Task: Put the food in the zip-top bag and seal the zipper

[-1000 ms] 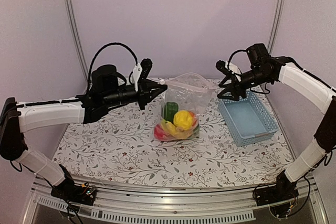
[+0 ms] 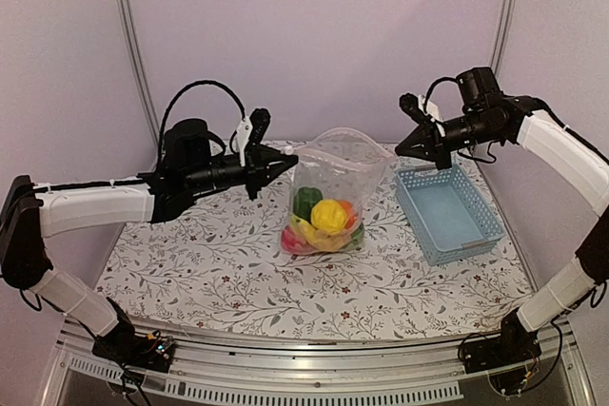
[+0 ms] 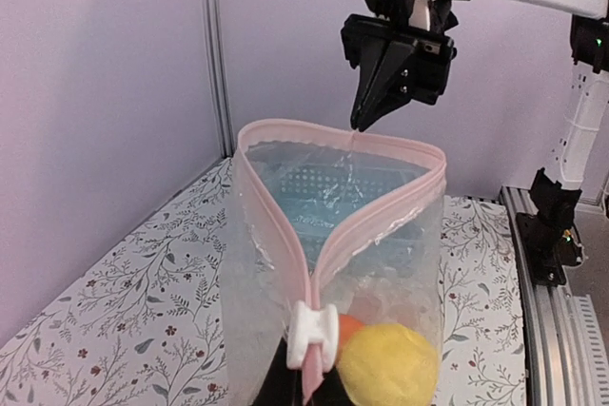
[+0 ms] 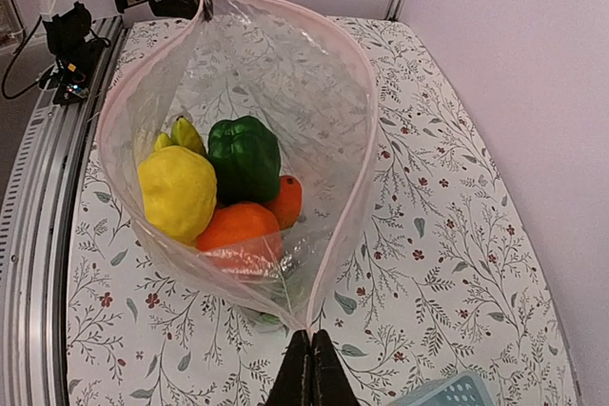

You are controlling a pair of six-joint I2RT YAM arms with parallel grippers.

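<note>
Held up between my two grippers, the clear zip top bag [image 2: 324, 178] has its pink-edged mouth gaping. Inside lie a yellow food piece [image 4: 178, 194], a dark green pepper [image 4: 244, 159], an orange-red piece [image 4: 238, 233] and other pieces. My left gripper [image 2: 290, 156] is shut on one corner of the bag's rim, beside the white zipper slider [image 3: 312, 335]. On the opposite corner, my right gripper is shut with the rim's tip between its fingers. The bag's bottom appears to rest on the table.
An empty light-blue basket [image 2: 447, 211] stands on the table at the right, below my right arm. The flowered tablecloth [image 2: 238, 282] is clear in front of the bag and to its left. Walls enclose the back and sides.
Open one second ago, my right gripper is now shut on the bag's corner, further right and slightly higher, and the mouth is wider. The left arm has barely moved.
</note>
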